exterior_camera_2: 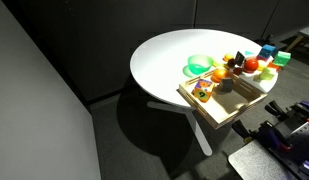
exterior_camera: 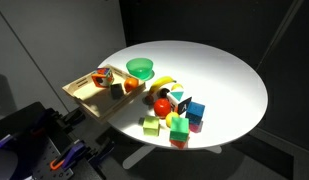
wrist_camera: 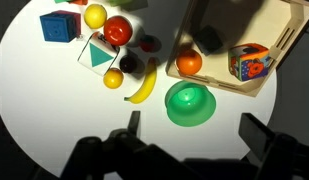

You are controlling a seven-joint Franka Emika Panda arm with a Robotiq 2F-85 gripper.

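Observation:
In the wrist view my gripper is open, its two dark fingers wide apart over bare white table with nothing between them. A green bowl (wrist_camera: pixel 190 103) lies just beyond the gap, apart from both fingers. Left of the bowl is a yellow banana (wrist_camera: pixel 142 82). The wooden tray (wrist_camera: pixel 222 84) holds an orange (wrist_camera: pixel 189 62), a dark block (wrist_camera: pixel 207 40) and a colourful patterned box (wrist_camera: pixel 251 63). In exterior view 1 the bowl (exterior_camera: pixel 140 72) stands behind the tray (exterior_camera: pixel 91 108); the gripper cannot be made out there.
Clustered beside the banana are a red ball (wrist_camera: pixel 116 32), a yellow ball (wrist_camera: pixel 95 16), a white block with a green triangle (wrist_camera: pixel 98 55), a blue cube (wrist_camera: pixel 60 27) and smaller balls. The round table's far side (exterior_camera: pixel 214 65) is clear.

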